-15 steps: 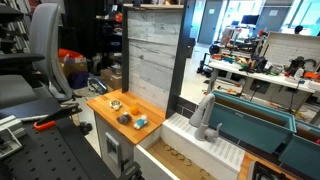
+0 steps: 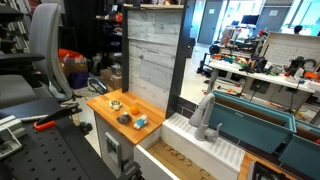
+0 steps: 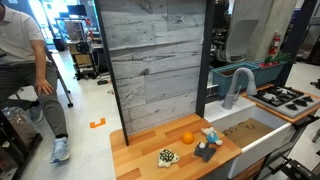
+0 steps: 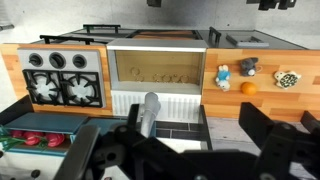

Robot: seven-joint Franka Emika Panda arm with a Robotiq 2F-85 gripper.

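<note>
In the wrist view, my gripper is open, its two dark fingers wide apart with nothing between them. It hangs over the toy kitchen. Four small things lie apart on the wooden counter (image 4: 265, 104): a white and blue toy (image 4: 222, 77), a grey toy (image 4: 249, 66), an orange ball (image 4: 248, 88) and a pale, dark-patterned toy (image 4: 287, 79). Exterior view 2 shows the orange ball (image 3: 187, 137) near the back panel and the patterned toy (image 3: 168, 158) nearer the front. The gripper cannot be made out in either exterior view.
Beside the counter is the sink (image 3: 268, 121), its grey faucet (image 3: 236, 86) standing tall. The stove (image 4: 65, 76) lies past it. A teal bin (image 4: 40, 126) holds red things. A grey plank panel (image 3: 157, 80) rises behind the counter. Someone sits at the left (image 3: 25, 65).
</note>
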